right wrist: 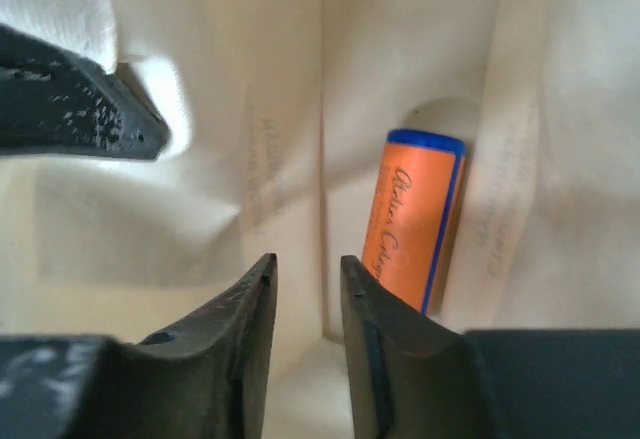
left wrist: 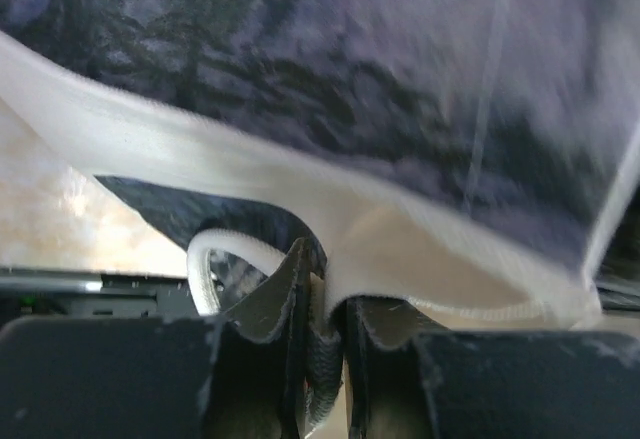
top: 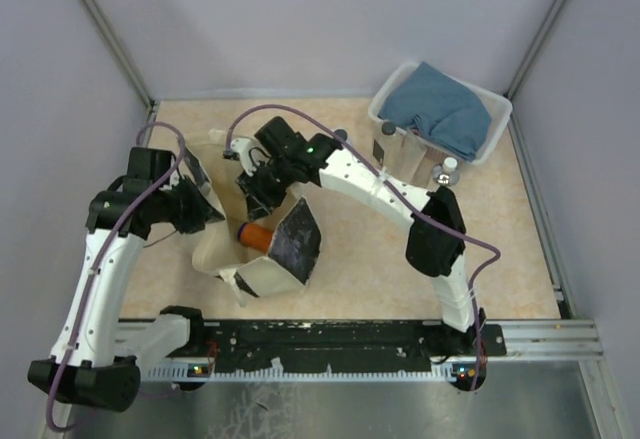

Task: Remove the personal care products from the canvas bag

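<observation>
The canvas bag [top: 215, 244] lies on the left of the table with its mouth facing up. Inside it an orange tube with blue ends [right wrist: 410, 219] rests on the bottom, with dark lettering on its side. My right gripper is inside the bag mouth, fingers apart and empty, with the tube just ahead and to the right. At the bag's left rim, my left gripper has its fingers close together on a fold of canvas; one finger [right wrist: 90, 109] shows inside the bag in the right wrist view.
A clear bottle with a dark cap [top: 386, 144], a pale bottle [top: 412, 154] and a silver-topped bottle [top: 446, 171] stand at the back right. Behind them is a white bin [top: 497, 109] holding a blue cloth [top: 437, 109]. The table's right front is clear.
</observation>
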